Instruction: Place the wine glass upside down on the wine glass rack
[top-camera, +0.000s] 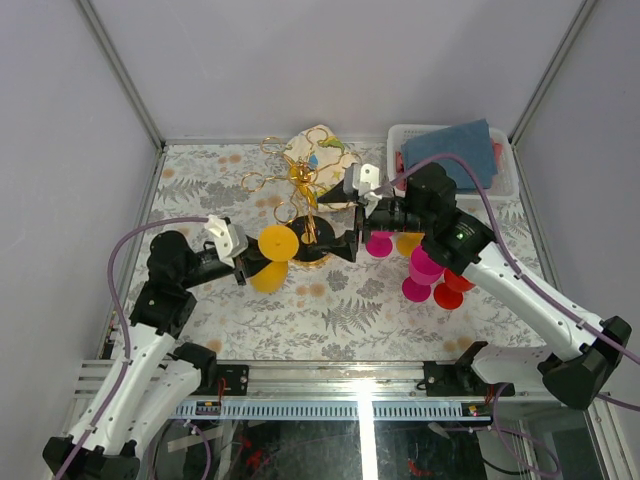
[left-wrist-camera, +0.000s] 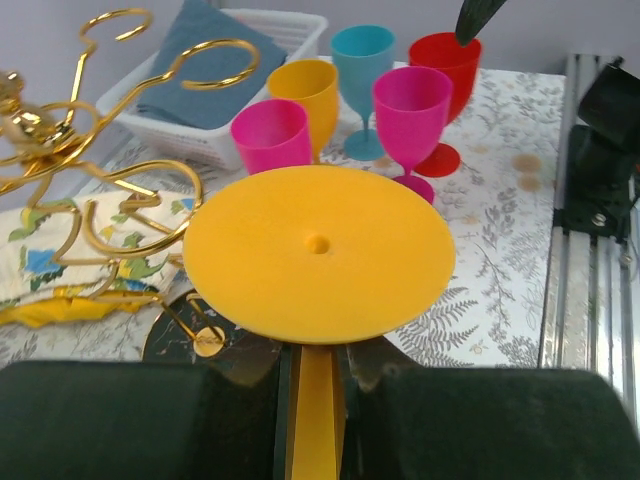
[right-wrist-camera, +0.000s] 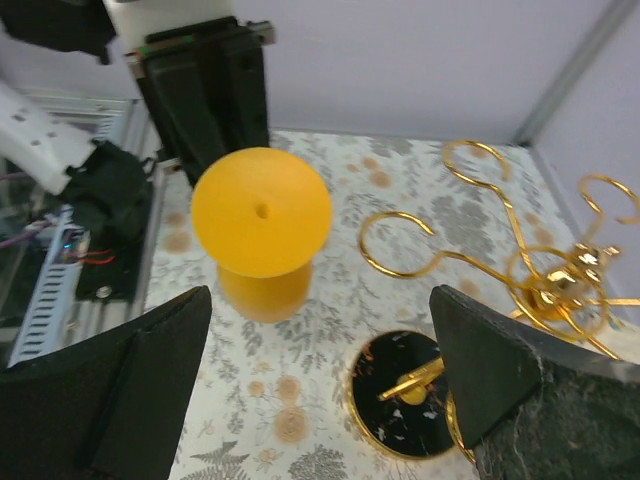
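In the top view my left gripper (top-camera: 258, 262) is shut on an upside-down yellow wine glass (left-wrist-camera: 318, 240), held by its stem, base up, just left of the gold rack (top-camera: 306, 180) and its black base (right-wrist-camera: 385, 375). In the left wrist view the glass's round foot fills the centre. My right gripper (top-camera: 338, 218) is open beside the rack; in the right wrist view its fingers frame the held glass (right-wrist-camera: 262, 215) and part of the rack, with nothing between them.
Pink, yellow, red and blue glasses (left-wrist-camera: 365, 70) stand at the right. A white basket (top-camera: 405, 135) with blue cloth (top-camera: 450, 150) sits at the back right; a patterned cloth lies behind the rack. The front middle of the table is clear.
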